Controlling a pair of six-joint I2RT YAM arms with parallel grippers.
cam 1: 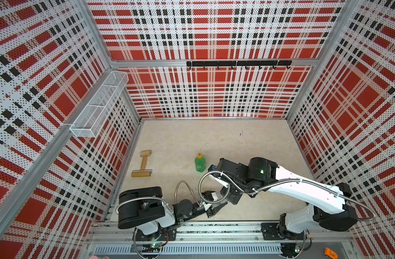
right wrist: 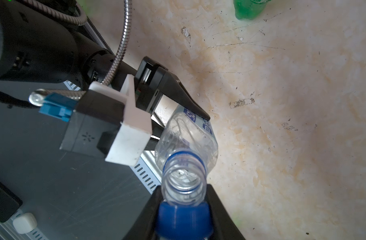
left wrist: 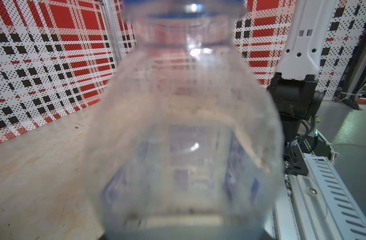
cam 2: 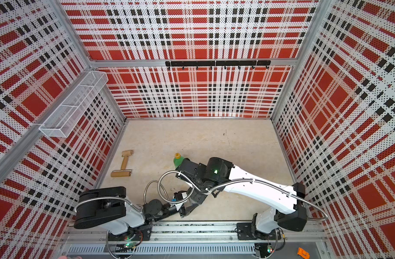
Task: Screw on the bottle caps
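A clear plastic bottle (right wrist: pixel 189 134) with a blue neck ring is held by my left gripper, whose fingers are shut around its body. In the left wrist view the bottle (left wrist: pixel 187 120) fills the middle, with blue at its neck along the top edge. A blue cap (right wrist: pixel 185 222) is at the neck's upper end, between the fingers of my right gripper. Those fingers stand close against both sides of the cap; whether they grip it is unclear. How the cap sits on the mouth cannot be told. A green bottle (cam 1: pixel 200 164) wears a yellow cap (cam 1: pixel 199 155).
A wooden roller tool (cam 1: pixel 143 164) lies at the table's left side. A white wire basket (cam 1: pixel 98 105) hangs on the left wall. The back and right of the table (cam 1: pixel 258 138) are clear. Both arms cross close together at the front.
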